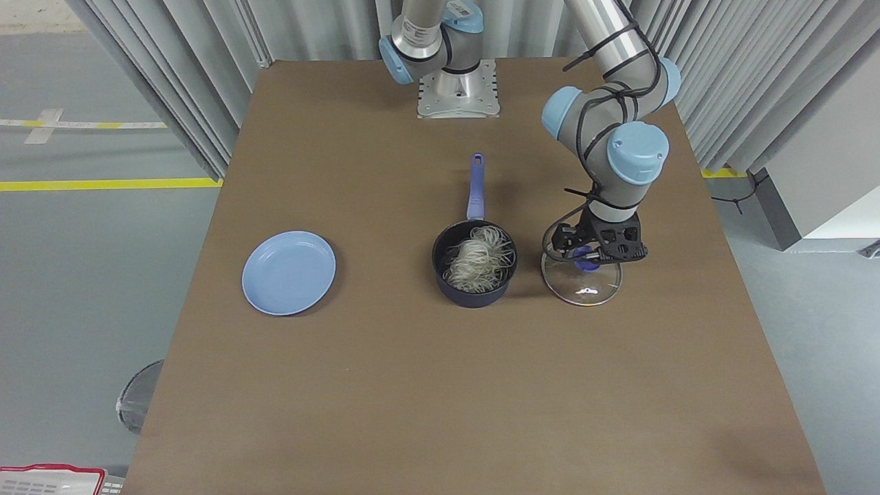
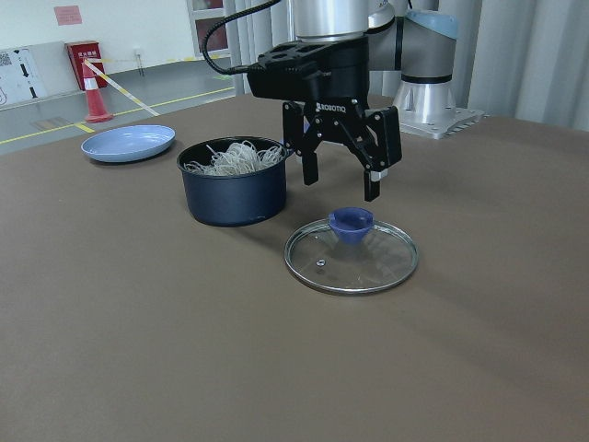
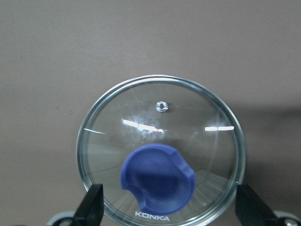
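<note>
A glass lid [image 3: 197, 141] with a blue knob [image 3: 157, 179] lies on the table, right of the pot in the front view. My gripper [image 2: 341, 180] hangs open just above the knob, fingers apart with nothing between them. The wrist view shows its fingertips at either lower side of the knob. The dark pot [image 1: 445, 280] with a blue handle [image 1: 476, 185] holds white noodles [image 1: 482, 260]; it stands beside the lid.
A light blue plate [image 1: 288, 271] lies to the left of the pot. The front half of the brown table [image 1: 470, 396] is clear. The robot's base plate [image 1: 458, 106] is at the back edge.
</note>
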